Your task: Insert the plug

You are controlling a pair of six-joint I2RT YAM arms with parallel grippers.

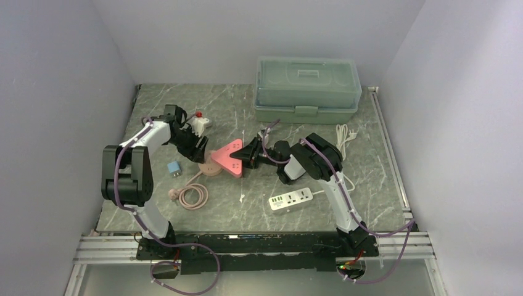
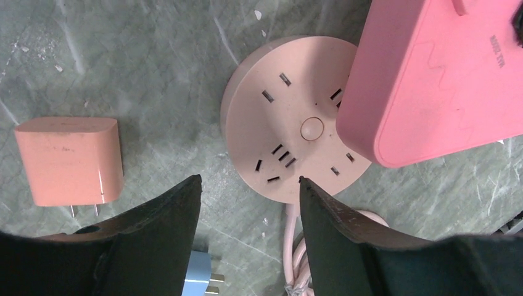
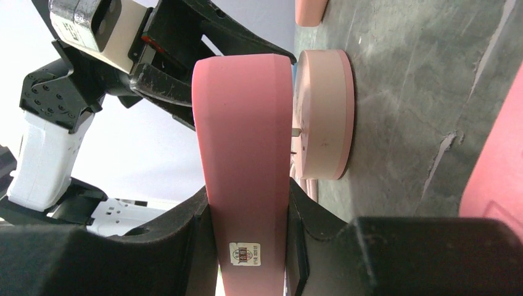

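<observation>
A pink triangular plug block (image 1: 230,158) is clamped in my right gripper (image 1: 244,156). In the right wrist view the block (image 3: 247,142) stands upright between the fingers, and metal prongs (image 3: 296,132) stick out toward the round beige socket (image 3: 327,117). Whether the prongs touch its holes cannot be told. From the left wrist view, the socket (image 2: 290,117) lies flat, with the pink block (image 2: 432,86) covering its right part. My left gripper is partly open over the socket's near edge, nothing between its fingertips.
Left of the socket lie a pink charger (image 2: 71,161) and a blue charger (image 1: 174,168). The socket's coiled cable (image 1: 193,196) rests in front. A white power strip (image 1: 290,199) and a green box (image 1: 307,92) are farther right. Another pink object (image 3: 502,160) sits at the right.
</observation>
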